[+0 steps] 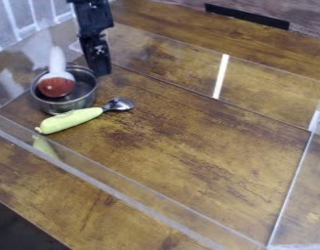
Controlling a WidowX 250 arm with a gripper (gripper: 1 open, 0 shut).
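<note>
A metal bowl [74, 101] sits at the left of the clear-walled area, holding a red round object [56, 86] and a white handled item [58, 59] standing up out of it. A spoon with a chunky pale yellow handle [69, 121] lies in front of the bowl, with its metal head [118, 104] at the right end. My dark gripper [95, 64] hangs at the top left, behind and right of the bowl, apart from the spoon and open.
Clear panels [300, 186] border the wooden surface [202, 146]. The middle and right of that surface are empty. A white strip [220, 76] stands at the back.
</note>
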